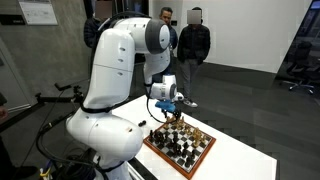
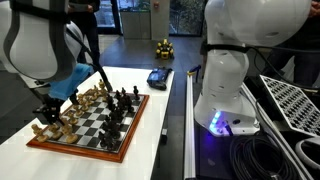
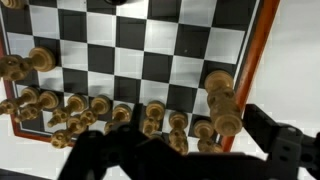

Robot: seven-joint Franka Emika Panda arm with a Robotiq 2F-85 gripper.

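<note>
A chessboard [image 2: 120,146] with a brown wooden border lies on the white table, with light wooden pieces at one side and black pieces [image 2: 126,100] at the other. Over the light side hangs my gripper, open, its dark fingers [image 3: 268,128] wide apart. In the wrist view a tall light piece [image 3: 222,100] stands near the board's edge, its round head showing between the fingers, closer to the right one. Whether either finger touches it cannot be seen. Several other light pieces [image 3: 152,115] are lined up near the left finger.
Light pieces stand close together around the gripper. The middle squares [image 3: 135,62] are mostly bare. White tabletop [image 1: 238,155] is free beside the board; a dark object [image 2: 160,77] lies beyond it. Three people [image 1: 194,42] stand behind the table.
</note>
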